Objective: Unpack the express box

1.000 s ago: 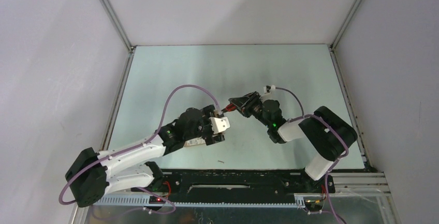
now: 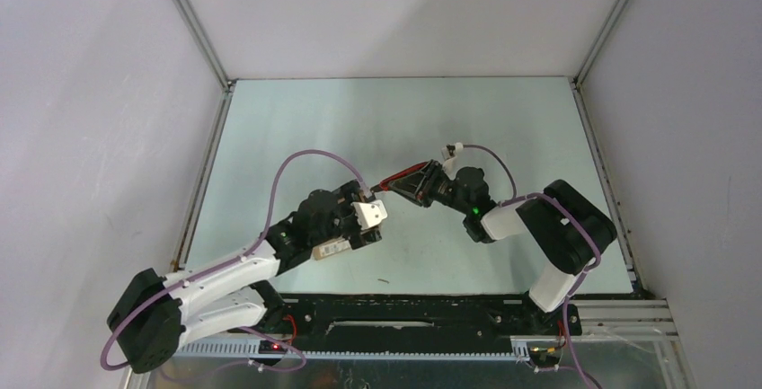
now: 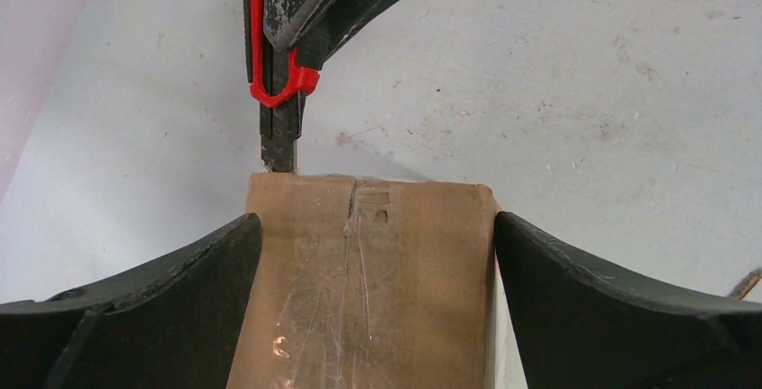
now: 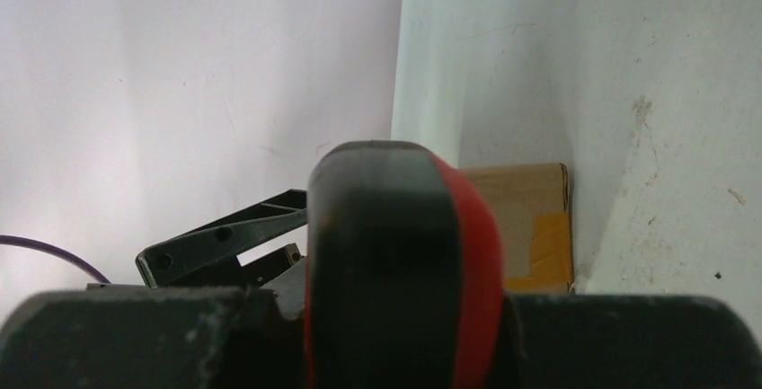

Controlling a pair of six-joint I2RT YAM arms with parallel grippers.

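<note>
A brown cardboard box (image 3: 404,299), its top seam taped, stands between the fingers of my left gripper in the left wrist view. The fingers are wide, with a finger at each side of the box; firm contact cannot be judged. A red-and-black cutter (image 3: 292,83) points down at the box's far left edge. In the right wrist view, my right gripper has the cutter between its fingers, hiding the fingertips. Behind it shows part of the box, with orange tape. From above, the left arm covers most of the box.
White walls (image 2: 81,92) enclose the pale tabletop (image 2: 287,110). The back and right parts of the table are clear. A small brown scrap (image 2: 384,281) lies near the front edge. Purple cables run along both arms.
My left gripper has shifted slightly left. The right gripper has edged left, and the cutter now shows longer and more slanted, with more of its red side visible from above.
</note>
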